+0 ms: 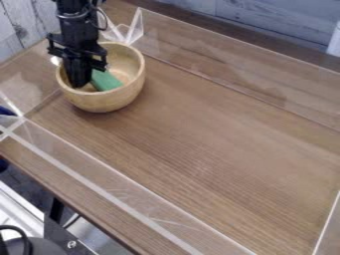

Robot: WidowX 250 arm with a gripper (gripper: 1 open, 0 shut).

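A light wooden bowl sits at the upper left of the table. Inside it lies a green object. My dark gripper reaches down into the bowl's left side, left of the green object. Its fingertips are dark and partly hidden, and nothing shows held in it; it looks shut.
The wooden table is clear across the middle and right. Clear plastic strips run along its left edge and near the bowl. A panelled wall stands behind. Dark cables lie at the bottom left.
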